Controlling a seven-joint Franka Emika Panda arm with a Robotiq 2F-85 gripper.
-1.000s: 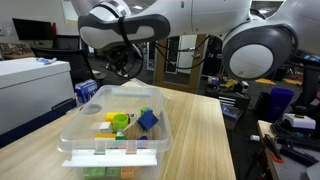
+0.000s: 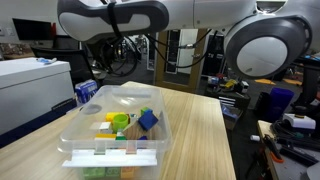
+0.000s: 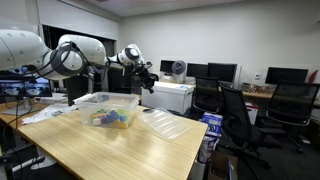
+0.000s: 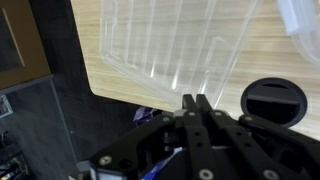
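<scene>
My gripper hangs above the table, its dark fingers close together at the bottom of the wrist view. The fingers look shut; what may be between them is hidden. Below lies a flat clear plastic lid, which appears in exterior view 2 as a clear sheet on the tabletop. A clear plastic box holds several colourful pieces, among them a blue block and a green round piece. In exterior view 2 the gripper is high over the table, behind the box.
A blue-and-white package stands behind the box. A round black piece shows on the wood in the wrist view. The wooden table is bare in front of the box. Office chairs stand beyond its edge.
In exterior view 1 the arm's wrist has shifted slightly to the left. The box and its contents have stayed put.
</scene>
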